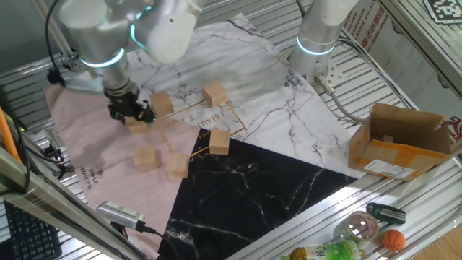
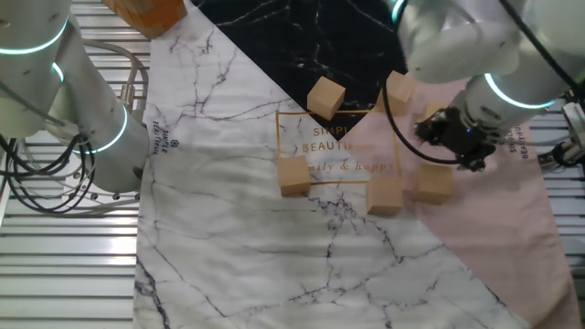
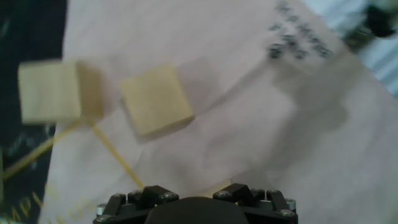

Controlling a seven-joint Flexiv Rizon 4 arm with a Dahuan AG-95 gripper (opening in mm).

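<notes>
My gripper hangs low over the pink part of the cloth, its fingers spread apart. Just beneath it is a wooden block, partly covered by the fingers in exterior view 1. Exterior view 2 shows that block beside the gripper. At the bottom of the wrist view, a sliver of pale wood shows near the gripper; contact cannot be made out. Two more blocks appear there: one block on pink cloth and another block farther left.
Other wooden blocks stand around the printed frame: a block, a block and a block. An open cardboard box sits at the right. My own arm's column rises behind. Black cloth is mostly clear, with blocks at its tip.
</notes>
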